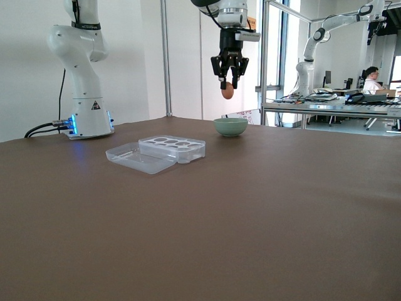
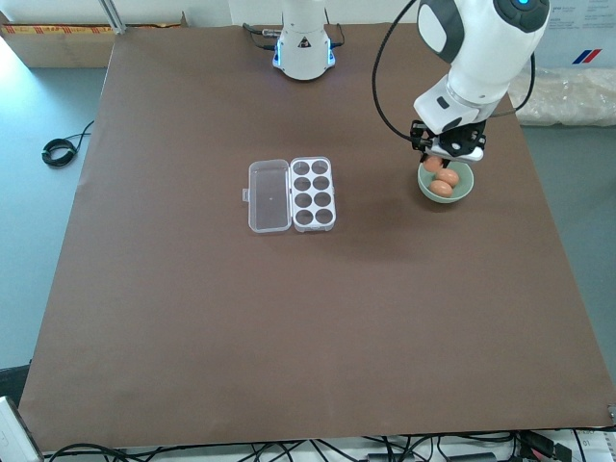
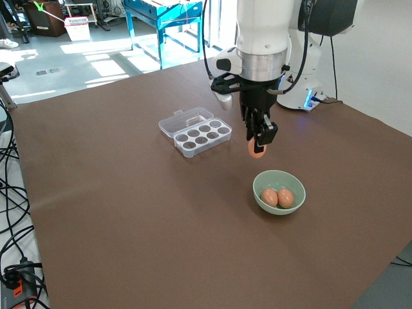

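Note:
My black gripper [image 1: 229,78] hangs in the air, shut on a brown egg [image 1: 227,91]; in the right view the gripper [image 3: 259,145] holds that egg [image 3: 255,152] above and behind a green bowl [image 3: 279,182], short of being over it in that view. Two more eggs [image 3: 286,198] lie in the bowl [image 2: 460,190]. In the left view the held egg overlaps the bowl from above. An open clear plastic egg box [image 2: 314,192] lies to the left of the bowl, its round compartments empty, its lid [image 2: 269,196] folded out flat.
My white robot arm base [image 2: 304,48] stands at the table's back edge, with cables. The front and middle of the brown table [image 2: 308,318] are clear.

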